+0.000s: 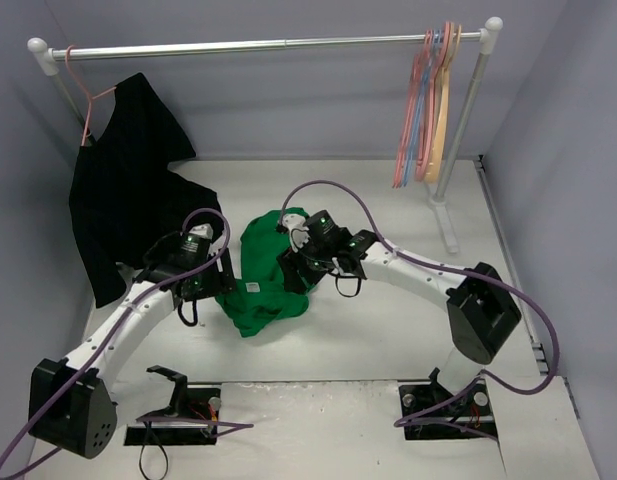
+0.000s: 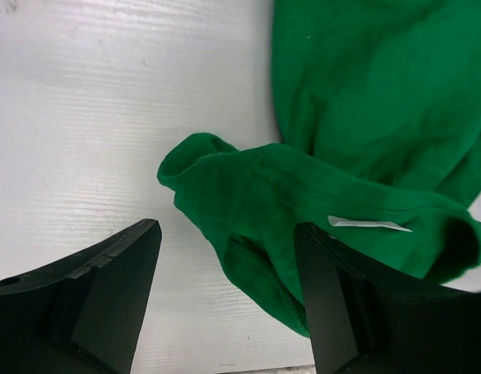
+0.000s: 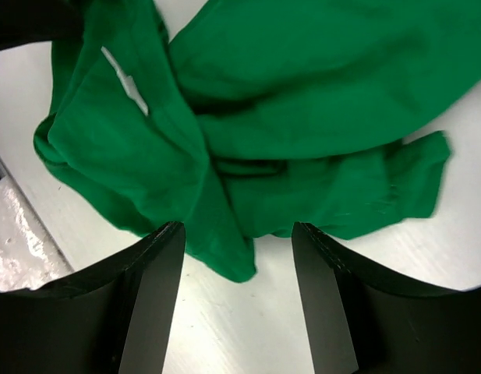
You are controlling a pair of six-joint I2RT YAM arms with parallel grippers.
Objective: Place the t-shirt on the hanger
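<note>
A green T-shirt (image 1: 268, 300) lies crumpled on the white table, with a small pale label showing. My left gripper (image 1: 217, 275) is over its left edge; in the left wrist view its open fingers (image 2: 84, 304) hover above a folded edge. My right gripper (image 1: 294, 266) is over the shirt's right side, open, with nothing held; its fingers (image 3: 123, 312) sit just short of a loose green fold. Pink, blue and wooden hangers (image 1: 418, 120) hang at the right end of the rail (image 1: 288, 42).
A black garment (image 1: 128, 190) hangs on a pink hanger at the rail's left end, reaching down onto the table. The rail's white foot (image 1: 443, 225) stands at the right. Bare table (image 1: 378, 340) shows right and front of the shirt.
</note>
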